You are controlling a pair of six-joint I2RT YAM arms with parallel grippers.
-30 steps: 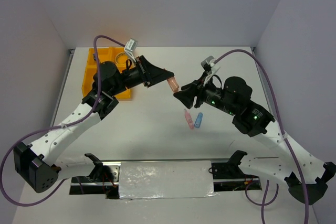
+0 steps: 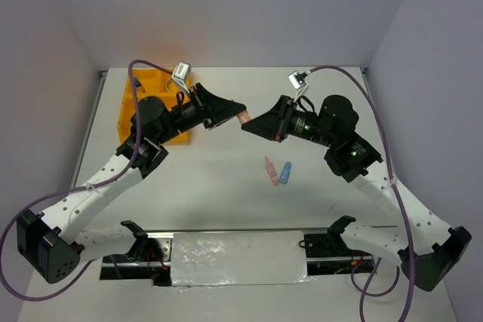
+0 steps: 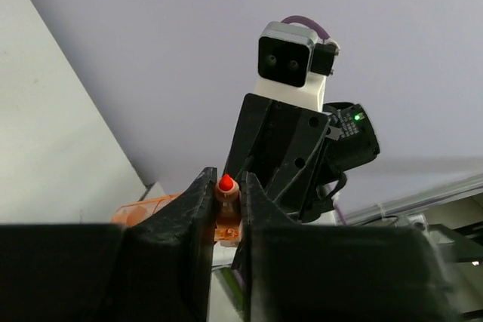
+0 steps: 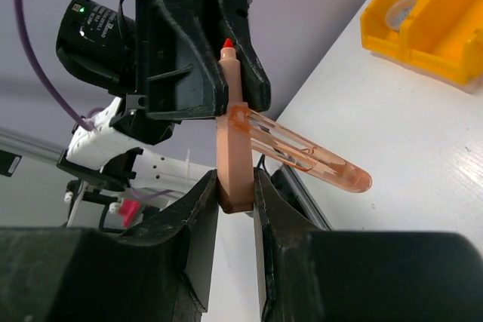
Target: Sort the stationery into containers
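Observation:
An orange pen (image 2: 243, 117) with a red tip is held in the air where the two grippers meet. In the right wrist view the pen (image 4: 235, 164) stands upright, a clear orange piece (image 4: 309, 154) jutting from its side. My right gripper is shut on its lower end. My left gripper is part open, its fingers loosely around the pen's upper part near the tip. On the table lie a pink marker (image 2: 272, 171) and a blue marker (image 2: 285, 173). An orange-yellow compartment tray (image 2: 179, 139) stands at the back left, partly behind the left arm.
One tray compartment holds a round clear item (image 4: 400, 13). Free white table (image 2: 211, 194) lies in front of the grippers and at the back middle. Both arms reach close together over the centre, nearly touching at their tips.
The right gripper has moved left and slightly up toward the left one, so less of the pen shows between them. The left arm has shifted slightly left. The markers on the table have not moved.

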